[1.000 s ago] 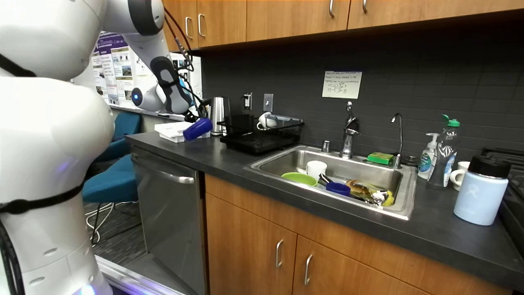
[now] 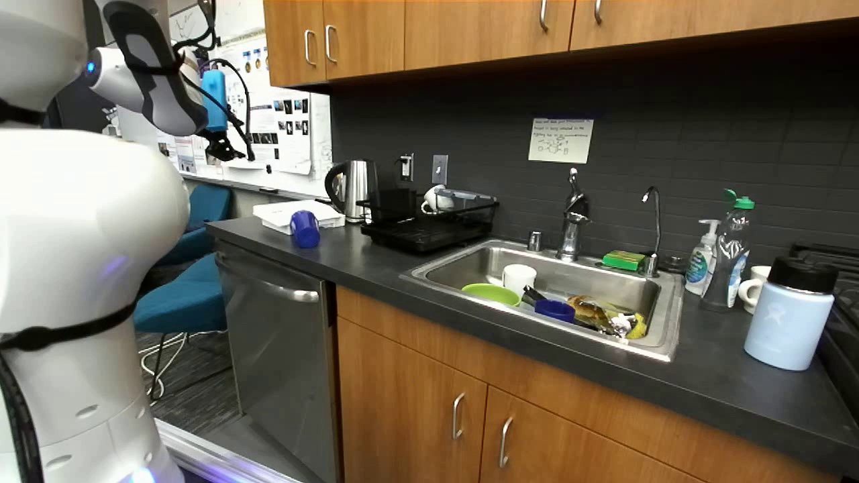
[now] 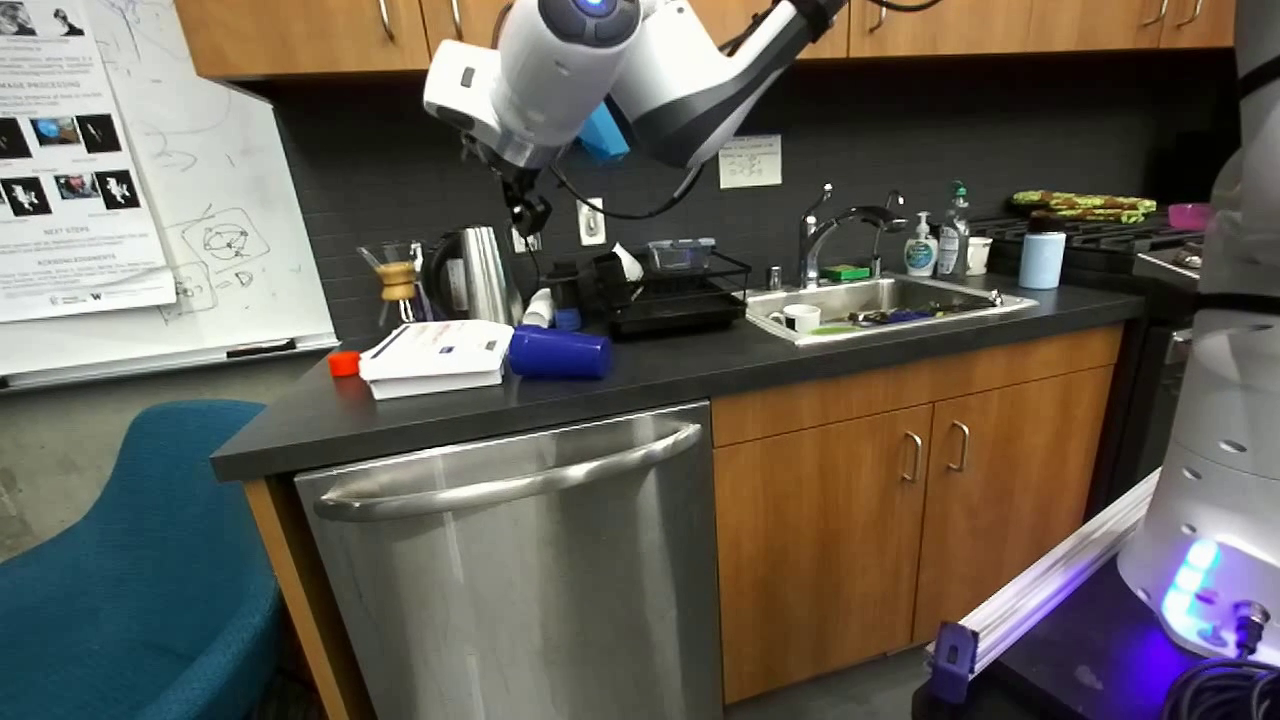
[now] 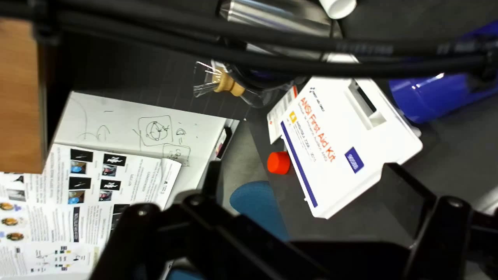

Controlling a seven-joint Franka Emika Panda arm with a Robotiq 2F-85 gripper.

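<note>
On the dark counter beside the first aid kit lies a blue cup, tipped on its side; exterior view 1 also has this cup. In the wrist view, part of the cup appears at the upper right, crossed by black cables. My gripper hangs in the air above the counter, clear of the cup. Its fingers stand wide apart in the wrist view, where the gripper is open with nothing held.
A white first aid kit and an orange cap sit on the counter. Nearby are a steel kettle and a black dish rack. Farther right, the sink contains dishes. Wooden cabinets hang overhead.
A second ago the blue cup was at the gripper, tilted above the counter. Now it lies on the counter, and the arm has risen and moved left in exterior view 1.
</note>
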